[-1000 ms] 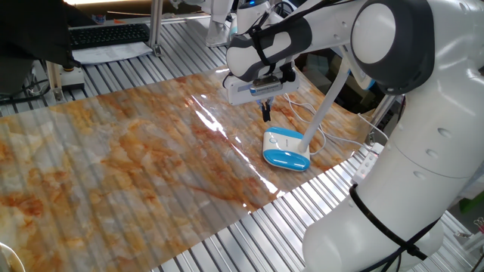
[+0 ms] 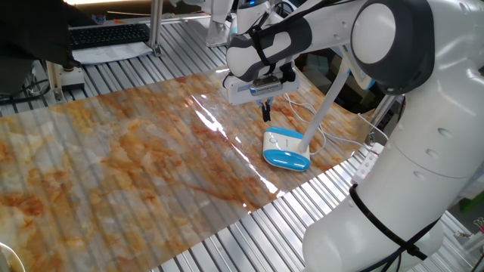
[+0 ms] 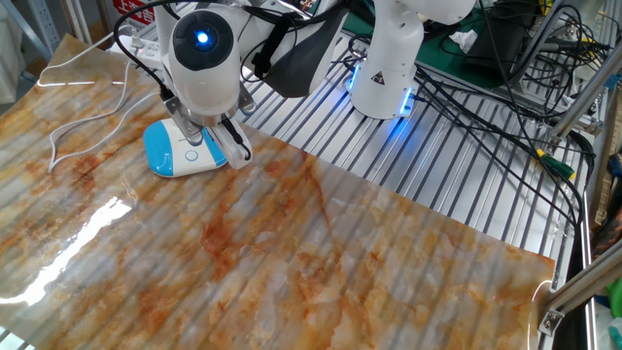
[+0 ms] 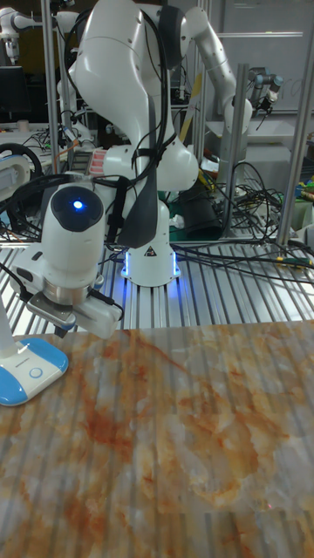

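A desk lamp's white-and-blue base (image 2: 286, 159) rests at the right end of the marbled sheet in exterior view 1, with its white stem (image 2: 327, 106) leaning up to the right. My gripper (image 2: 266, 119) points down just above and behind that base. Its dark fingers look close together, with nothing visible between them. In exterior view 2 the lamp base (image 3: 175, 149) sits partly behind the gripper's housing, which hides the fingertips. Exterior view 3 has the lamp base (image 4: 28, 372) at the left edge, below and left of the hand.
A brown marbled sheet (image 2: 113, 166) covers most of the slatted table and is bare apart from the lamp. White cables (image 3: 73, 126) curl beside the base. A keyboard (image 2: 110, 35) lies at the far back left. Black cables (image 3: 496, 126) clutter the table near the robot's base.
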